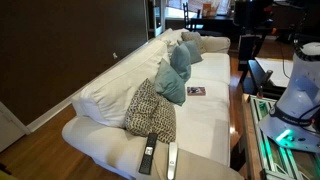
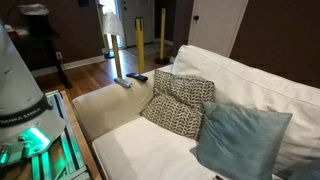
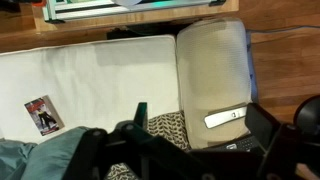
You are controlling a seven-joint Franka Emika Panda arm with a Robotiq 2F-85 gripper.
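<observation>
My gripper stands open above the sofa in the wrist view, its dark fingers spread with nothing between them. On the sofa's armrest lie a white remote [image 3: 225, 117] and a black remote [image 3: 240, 145], side by side. The gripper's right side partly covers the black one. Exterior view 1 shows the white remote [image 1: 172, 160] and black remote [image 1: 148, 154] at the near end. A small case with a picture cover [image 3: 42, 115] rests flat on the seat, well left of the gripper.
A patterned pillow [image 1: 150, 112] and several blue-grey pillows [image 1: 170, 83] lean on the white backrest [image 1: 115, 88]. Much of the seat [image 2: 145, 150] is bare. The robot's base table [image 3: 130, 16] runs along the sofa's front.
</observation>
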